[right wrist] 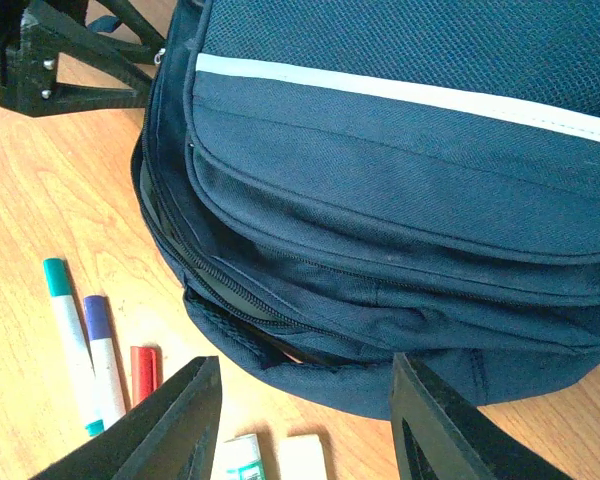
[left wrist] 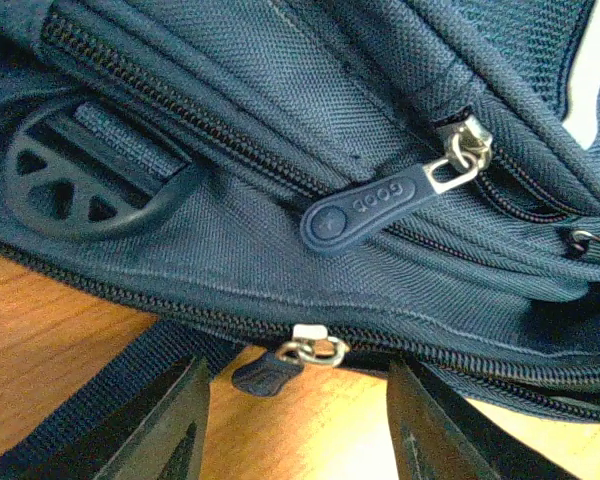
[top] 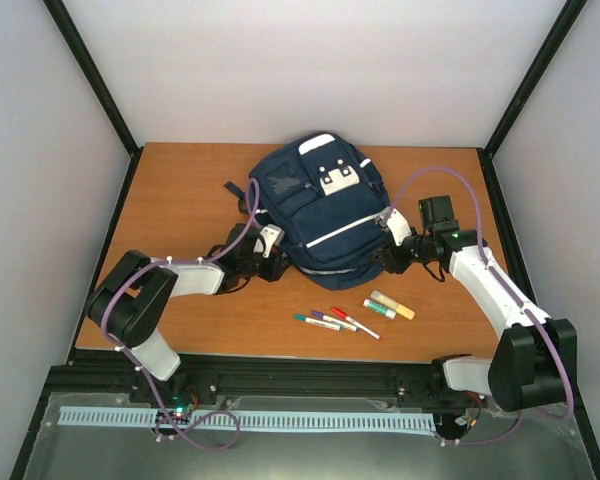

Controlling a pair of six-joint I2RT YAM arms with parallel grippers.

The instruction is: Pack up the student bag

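A navy backpack [top: 325,205] lies on the table. My left gripper stands part open at its lower left edge, fingers either side of a zipper pull [left wrist: 270,370] on the lower zip, with a second pull [left wrist: 365,210] above. My right gripper stands part open over the bag's lower right side, nothing visible between its fingers. Below the bag lie markers [top: 320,322], one red [top: 355,322], and two glue sticks [top: 378,308].
The wooden table [top: 190,180] is clear at the upper left and around the front left. Walls enclose the back and sides. A bag strap [left wrist: 120,400] lies on the wood beside the left gripper.
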